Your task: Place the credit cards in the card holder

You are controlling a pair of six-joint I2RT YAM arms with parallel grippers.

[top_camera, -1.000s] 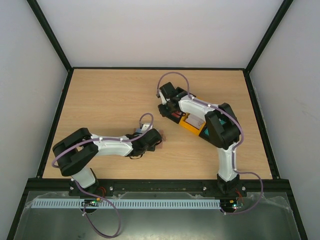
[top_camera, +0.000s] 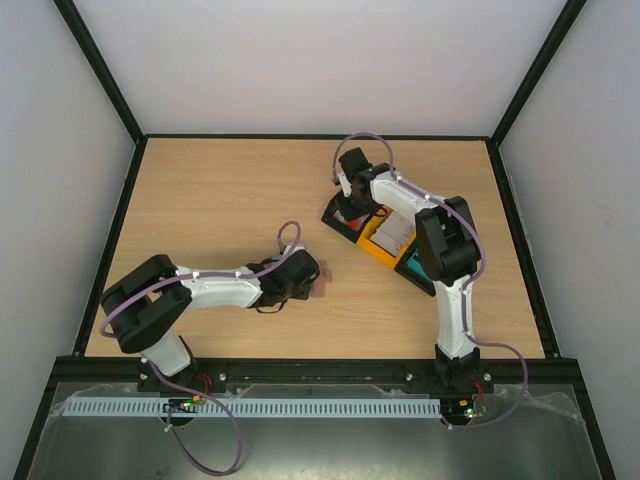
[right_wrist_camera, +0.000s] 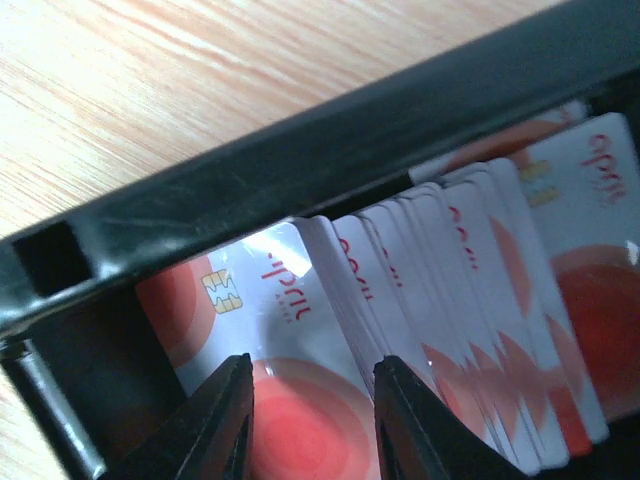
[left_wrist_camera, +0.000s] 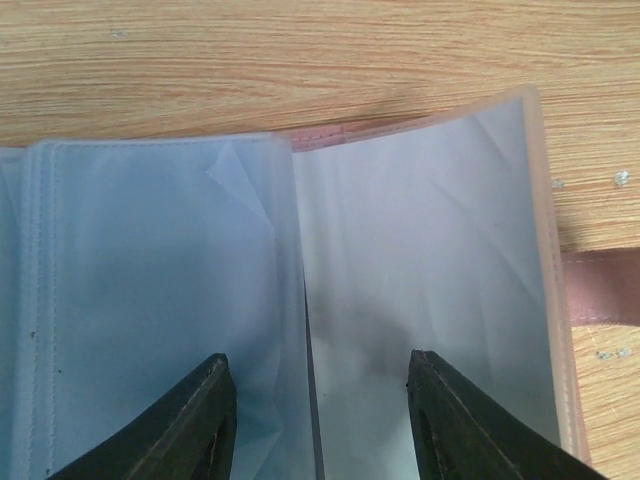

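Several white and red credit cards (right_wrist_camera: 470, 290) lean in a row inside a black box, with one card (right_wrist_camera: 280, 290) lying nearly flat at the left. My right gripper is open above them, its fingers on either side of that card's upper right part, touching or apart I cannot tell. The card holder (left_wrist_camera: 430, 240) lies spread on the table, with clear sleeves, a pinkish edge and a strap at the right. Over its sleeves stands my left gripper, open and empty. In the top view the left arm covers most of the holder (top_camera: 319, 280).
The box row (top_camera: 378, 251) runs diagonally: black with red cards, yellow with pale cards (top_camera: 393, 232), black with green cards (top_camera: 414, 262). The black box's thick rim (right_wrist_camera: 250, 160) rises beside my right fingers. The table's left rear (top_camera: 220, 190) is clear.
My right gripper has moved back and to the right, from the near-left end of the black box to over its cards. The left arm has shifted only very slightly.
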